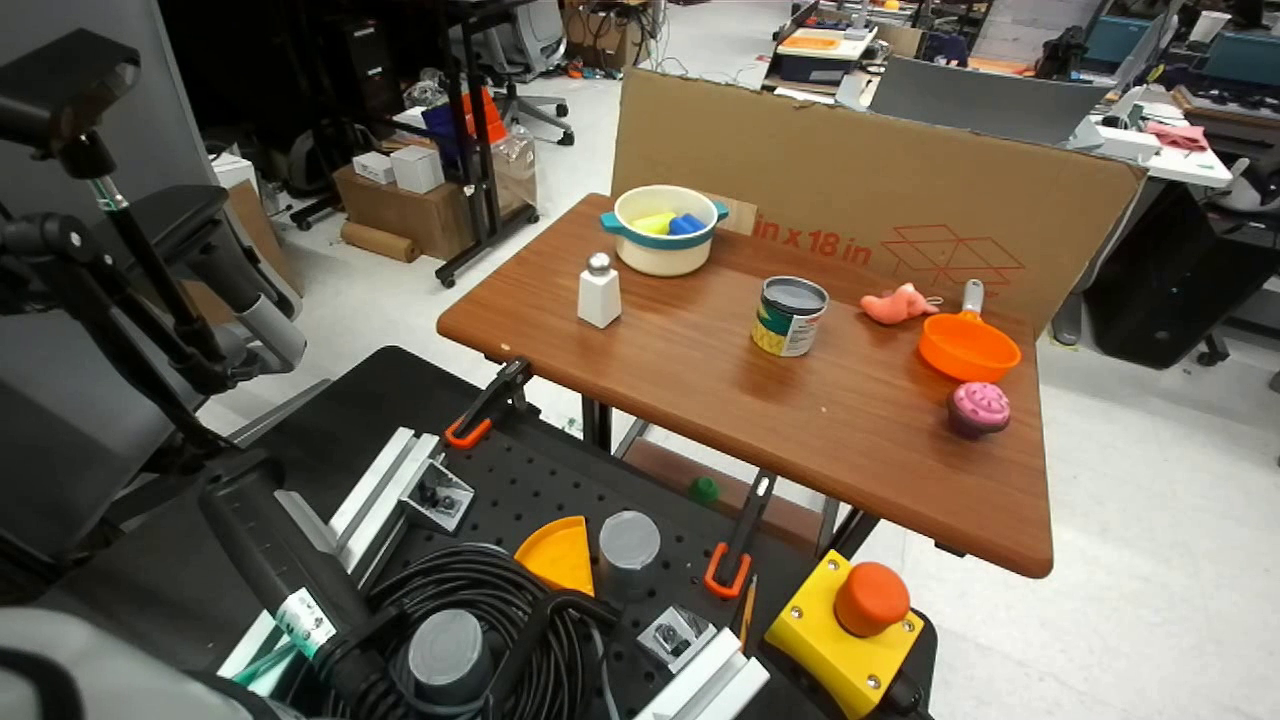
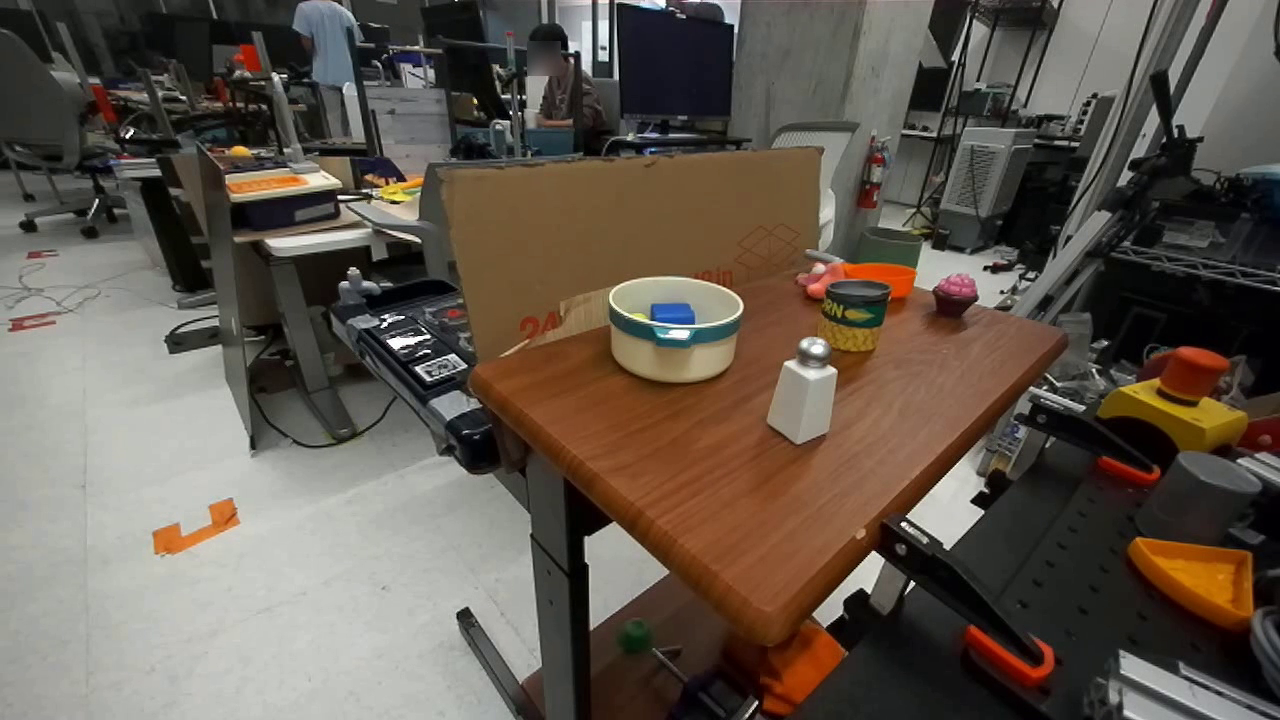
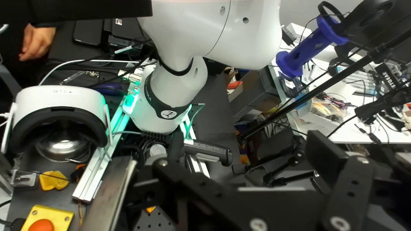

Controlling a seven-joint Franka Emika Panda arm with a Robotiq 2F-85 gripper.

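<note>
A cream pot [image 1: 663,256] with teal handles stands at the table's back left, holding a yellow object [image 1: 654,224] and a blue object [image 1: 686,224]. In front of it a white shaker [image 1: 599,295] with a metal cap stands upright. A corn can [image 1: 789,319] sits mid-table. Toward the right are a pink toy [image 1: 897,305], an orange strainer [image 1: 969,347] and a pink-topped cupcake [image 1: 978,409]. My gripper shows only in the wrist view, open with nothing between its fingers. It faces the arm's base, away from the table objects.
Cardboard [image 1: 828,180] walls off the table's back edge. Two clamps, one of them a black-and-orange clamp [image 1: 744,534], line the near side. A yellow box with a red button [image 1: 871,599] sits on the black bench. Bare wood [image 1: 684,348] lies between shaker and can.
</note>
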